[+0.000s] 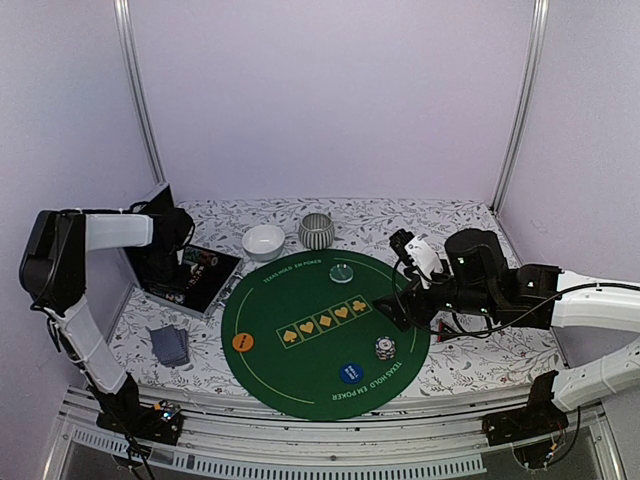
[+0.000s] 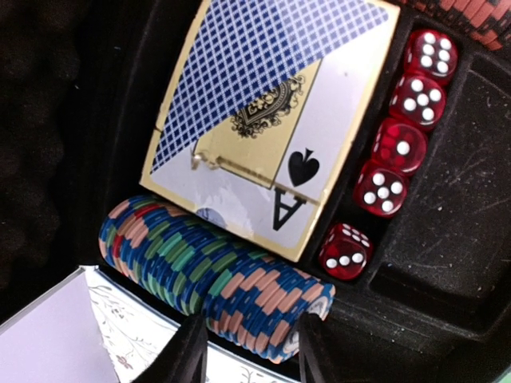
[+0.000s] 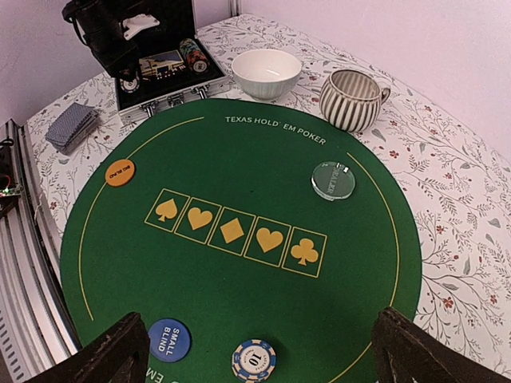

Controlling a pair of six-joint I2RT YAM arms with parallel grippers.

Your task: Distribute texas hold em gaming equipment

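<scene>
In the left wrist view, the black case (image 2: 447, 199) holds a row of blue, pink and green chips (image 2: 255, 307), a card deck (image 2: 335, 104) and several red dice (image 2: 399, 148). My left gripper is part open at the near end of that row, its fingertips on either side of the blue and pink chips; whether they touch is unclear. My right gripper is open and empty above the green poker mat (image 3: 239, 136). A chip stack (image 3: 254, 361), the small blind button (image 3: 169, 341), the big blind button (image 3: 120, 172) and the clear dealer button (image 3: 333, 180) lie on the mat.
A white bowl (image 1: 263, 241) and a striped cup (image 1: 316, 231) stand behind the mat. Blue-backed cards (image 1: 169, 345) lie left of it, in front of the case. The raised case lid (image 1: 158, 198) stands close to my left arm. Mid-mat is clear.
</scene>
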